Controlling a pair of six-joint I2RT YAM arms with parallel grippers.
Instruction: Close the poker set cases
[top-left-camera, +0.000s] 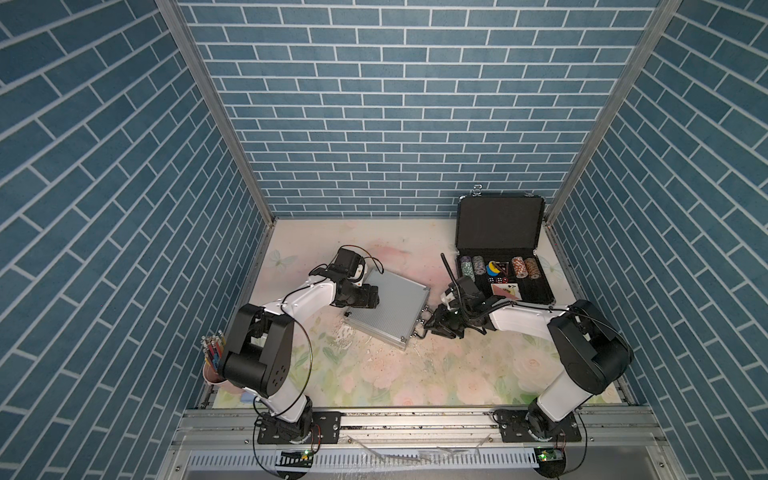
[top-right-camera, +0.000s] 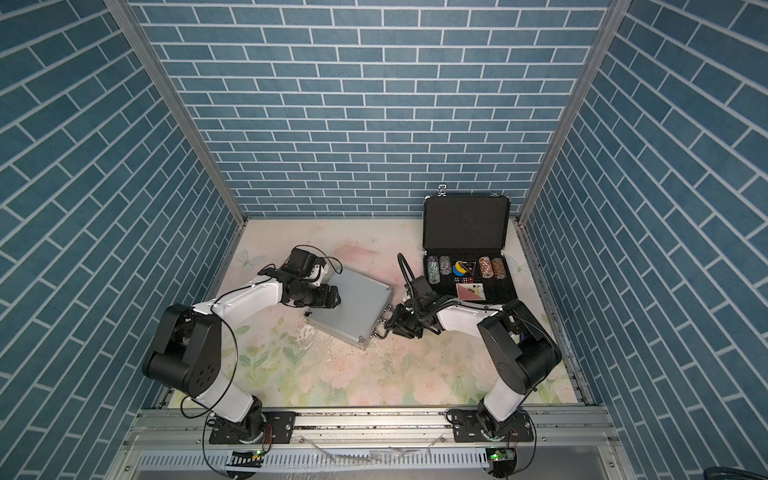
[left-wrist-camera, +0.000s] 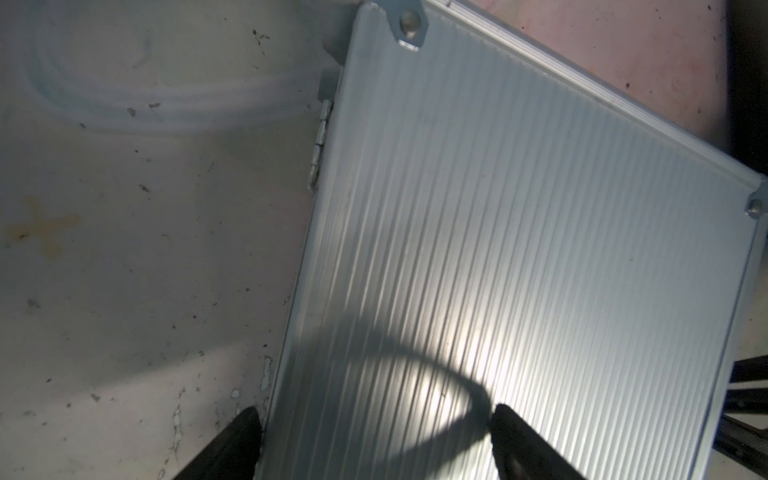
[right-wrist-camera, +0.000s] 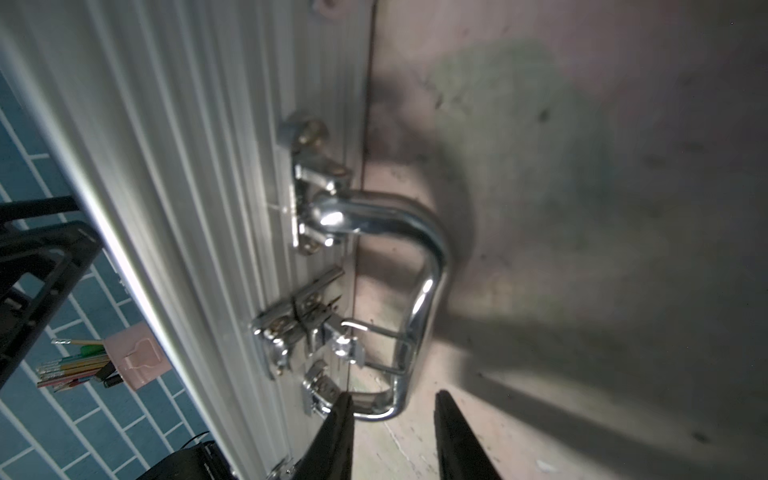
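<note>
A closed silver case (top-left-camera: 392, 312) lies askew in the middle-left of the table, its lid filling the left wrist view (left-wrist-camera: 544, 256). My left gripper is open at its edge and top. My right gripper is low beside the case's handle (right-wrist-camera: 420, 308) and latch (right-wrist-camera: 280, 340), fingers apart, the end of the handle seen between the tips. A second case (top-left-camera: 496, 224) stands open at the back right, lid upright, with chip stacks (top-left-camera: 520, 267) and cards inside, partly behind my right arm.
A cup of pens (top-left-camera: 214, 372) stands at the front left. The front middle of the table is clear. Tiled walls enclose the sides and back.
</note>
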